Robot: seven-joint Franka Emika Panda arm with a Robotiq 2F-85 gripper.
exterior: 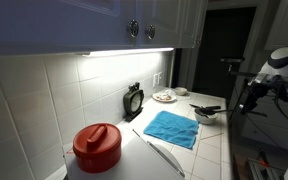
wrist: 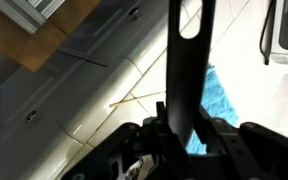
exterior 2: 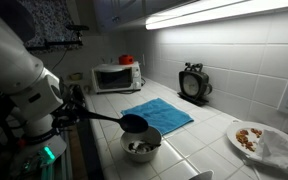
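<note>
A black ladle (exterior 2: pixel 132 123) is held by its long handle, and my gripper is shut on that handle. In the wrist view the dark handle (wrist: pixel 187 65) runs up from between the fingers. The ladle's head hangs over a small white bowl on the counter, seemingly above its rim. Some small contents show inside the bowl, too small to identify. From the first exterior view, the bowl (exterior: pixel 206 118) stands near the counter's edge with my gripper (exterior: pixel 252 97) off to its right.
A blue towel (exterior 2: pixel 158 115) lies flat behind the bowl. A plate of food (exterior 2: pixel 248 139), a black clock-like object (exterior 2: pixel 194 83) and a white toaster oven (exterior 2: pixel 117 79) stand farther off. A red lidded pot (exterior: pixel 97 146) sits in the foreground of the first exterior view.
</note>
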